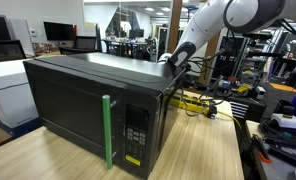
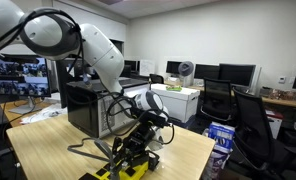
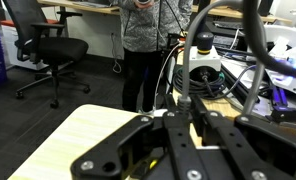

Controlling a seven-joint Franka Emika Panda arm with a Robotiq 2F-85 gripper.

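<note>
My gripper is shut, its black fingers low in the middle of the wrist view. A grey cable (image 3: 184, 75) rises from between the fingertips and loops up to the right; the exact grip point is hard to make out. In exterior view 2, the gripper (image 2: 138, 140) hangs low among dark cables and a grey loop (image 2: 85, 147), above a yellow object (image 2: 140, 172) on the table. From the other side, exterior view 1 shows the yellow object (image 1: 193, 104) beyond the microwave, with the gripper's fingers not distinct there.
The large black microwave (image 1: 98, 105), with a green strip (image 1: 107, 130) on its front, stands close to the arm. Bare wooden table (image 1: 203, 145) lies to its right. Office chairs (image 2: 263, 125) stand past the table edge. In the wrist view, a person (image 3: 153, 40) stands beyond the table.
</note>
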